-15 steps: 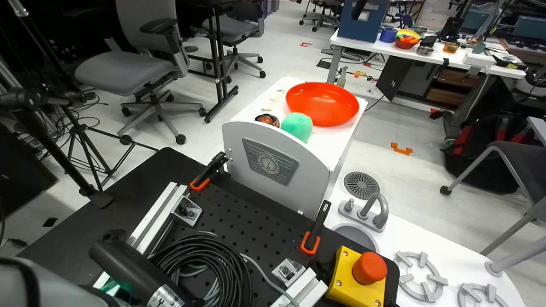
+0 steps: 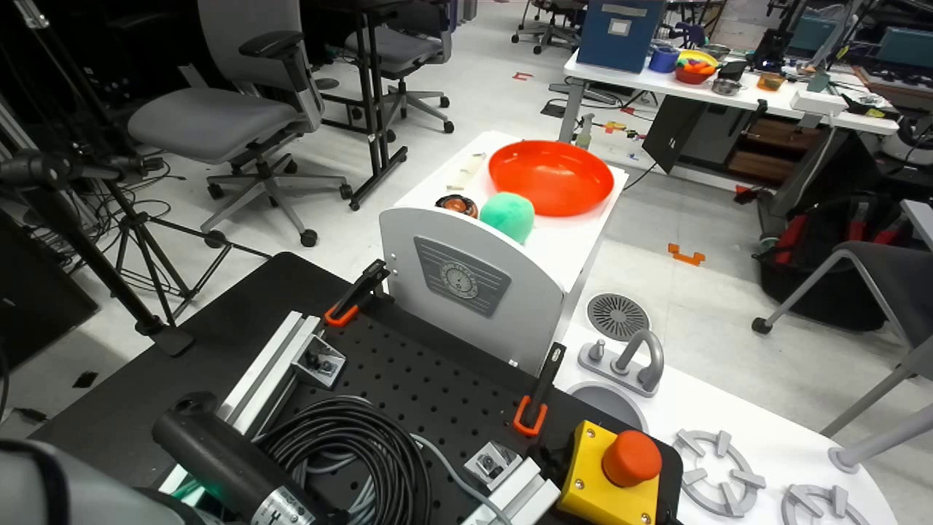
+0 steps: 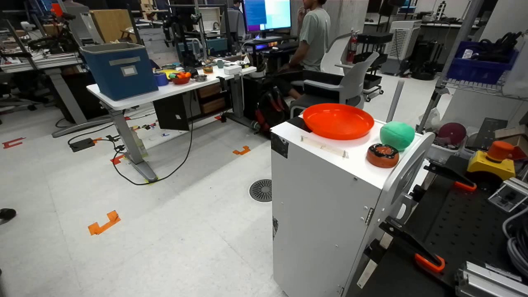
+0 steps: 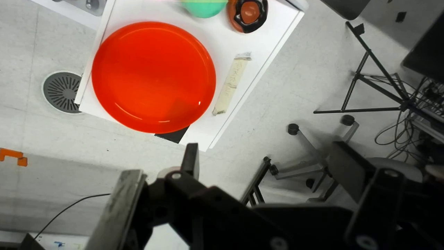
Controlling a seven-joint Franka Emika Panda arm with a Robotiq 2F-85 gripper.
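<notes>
A round red plate (image 4: 154,77) lies flat on the white shelf top (image 4: 266,46), with nothing on it. Beside it are a green rounded object (image 4: 204,7), cut off by the wrist frame's top edge, and a brown-orange round item with a black wavy ring (image 4: 250,14). Exterior view 2 shows the plate (image 3: 338,121), the green object (image 3: 397,135) and the brown item (image 3: 382,155) together on the shelf. My gripper stands open in the wrist view, its fingers (image 4: 190,160) apart with nothing between them. Neither exterior view shows it.
A tape label (image 4: 231,85) runs along the shelf's side. The shelf's curved back panel (image 2: 472,284) rises beside the green object. A black perforated board with cables (image 2: 350,446) and an emergency stop (image 2: 632,458) lies nearer the robot base. Open floor surrounds the shelf's far end.
A dark part hanging before the blue bin at the top of exterior view 1 has gone out of view. The plate, green object and brown item have not moved.
</notes>
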